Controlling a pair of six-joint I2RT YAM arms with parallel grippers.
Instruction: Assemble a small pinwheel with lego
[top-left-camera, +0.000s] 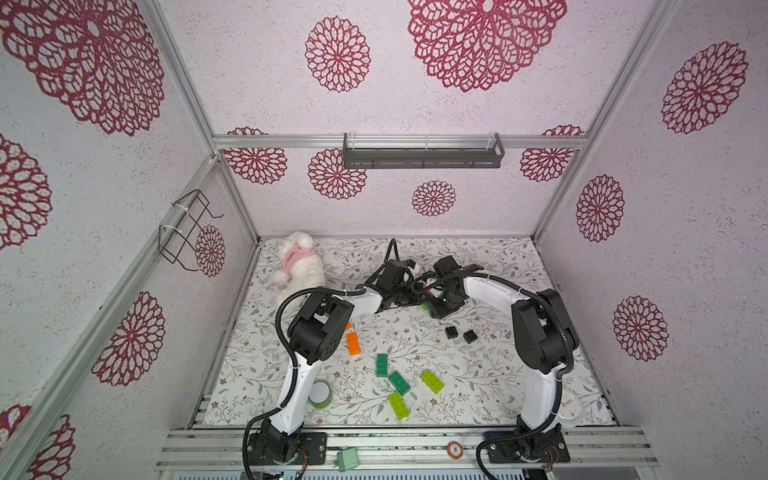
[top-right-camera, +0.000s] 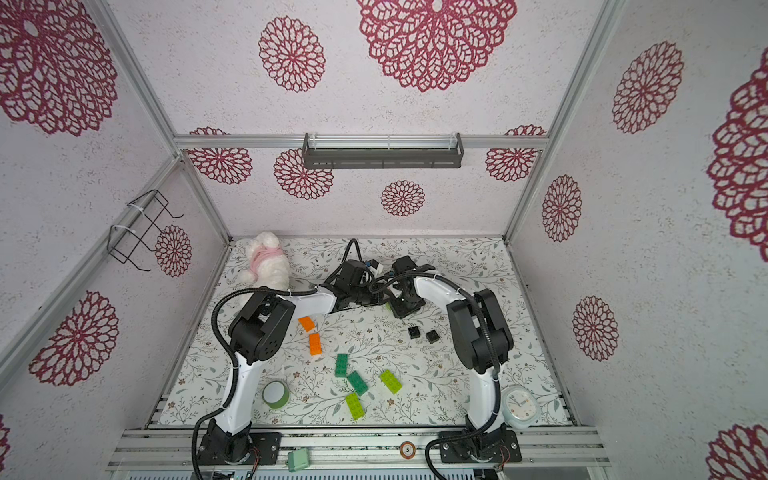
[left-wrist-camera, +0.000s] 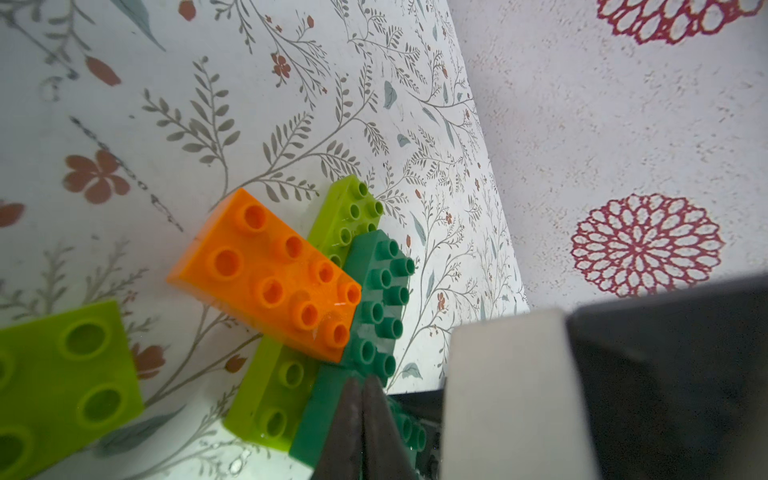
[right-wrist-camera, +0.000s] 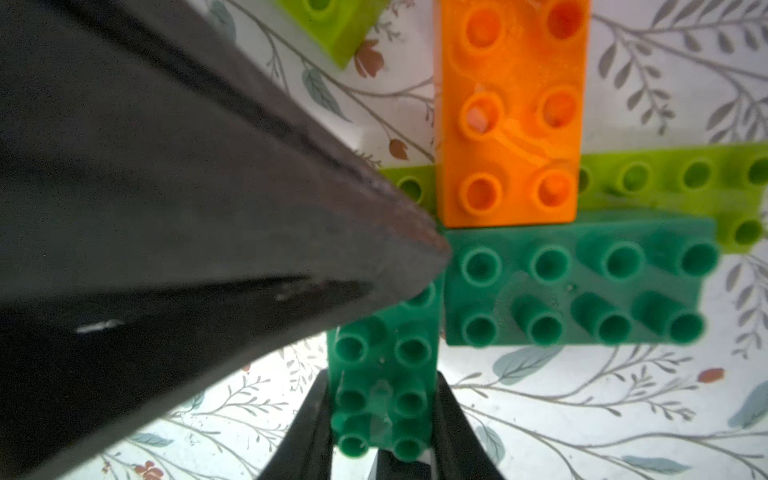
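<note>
Both grippers meet at the table's middle. In the left wrist view an orange brick (left-wrist-camera: 272, 272) rests on a lime (left-wrist-camera: 340, 216) brick, against the side of a teal one (left-wrist-camera: 376, 288). My left gripper is shut, with no held thing visible between its fingertips. In the right wrist view my right gripper is shut on a teal brick (right-wrist-camera: 384, 360), beside another teal brick (right-wrist-camera: 572, 280), with the orange brick (right-wrist-camera: 508, 112) and a lime brick (right-wrist-camera: 664, 176) just above.
Loose orange (top-left-camera: 353, 344), teal (top-left-camera: 381, 365) and lime bricks (top-left-camera: 432, 381) lie in front, with two black pieces (top-left-camera: 470, 336). A plush toy (top-left-camera: 300, 272) sits back left, a tape roll (top-left-camera: 320, 393) front left, a clock (top-right-camera: 521, 405) front right.
</note>
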